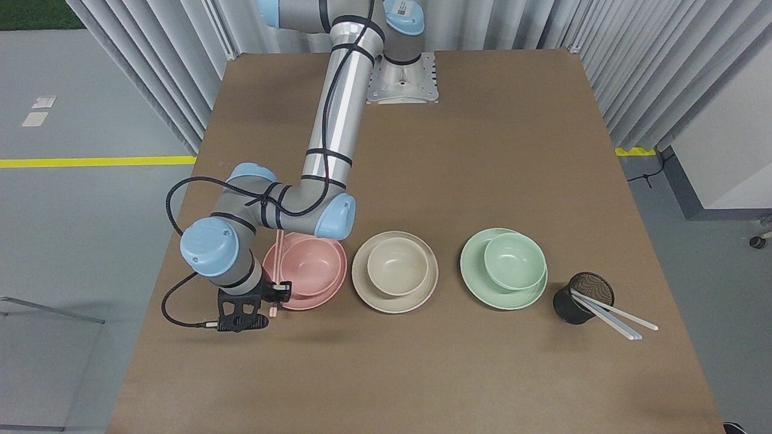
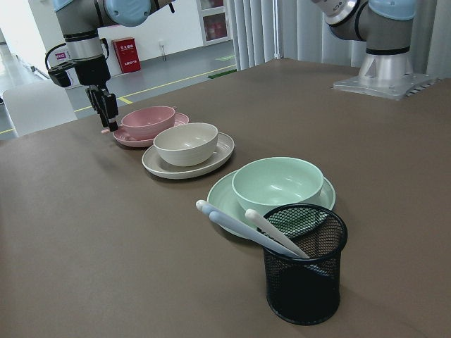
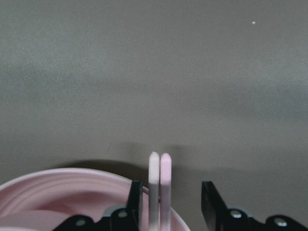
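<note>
My gripper stands open with two pink chopsticks (image 3: 165,178) upright in the wrist view between its fingers, not touching them. The chopsticks lie across the pink plate (image 1: 324,293) beside the pink bowl (image 1: 311,266) on it. In the left view the gripper (image 2: 109,116) is down at the plate's near-left side; in the front view the arm partly hides it.
To the right stand a beige bowl (image 1: 397,266) on a plate, a green bowl (image 1: 514,261) on a plate, and a black mesh cup (image 1: 568,307) holding pale chopsticks. The table front is clear.
</note>
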